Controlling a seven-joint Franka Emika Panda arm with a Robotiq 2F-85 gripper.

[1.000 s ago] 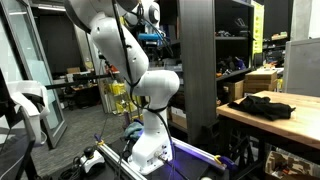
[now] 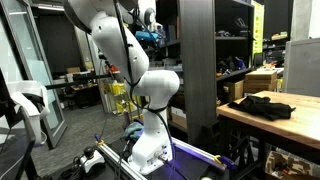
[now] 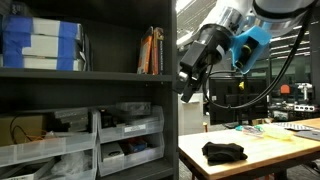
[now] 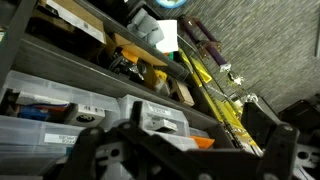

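My gripper is open in the wrist view, its two dark fingers wide apart with nothing between them. Past it are shelf edges, clear plastic bins and, farther down, the grey floor. The raised arm carries it high beside the dark shelving (image 2: 201, 60), near the top of exterior view 1. A crumpled black cloth (image 2: 262, 107) lies on the wooden table (image 2: 300, 122), well below and apart from the gripper; exterior view 2 shows the same cloth (image 3: 223, 152) near the table's edge.
Clear bins (image 3: 130, 130) fill a lower shelf, with blue-and-white boxes (image 3: 42, 45) and upright books (image 3: 151, 50) higher up. A tall shelf panel stands between bins and table. Cardboard boxes (image 2: 262, 80) sit behind the table. Bare tabletop surrounds the cloth.
At the top of exterior view 1, the wrist and gripper have shifted and turned slightly over the last second. The cloth and table look unchanged.
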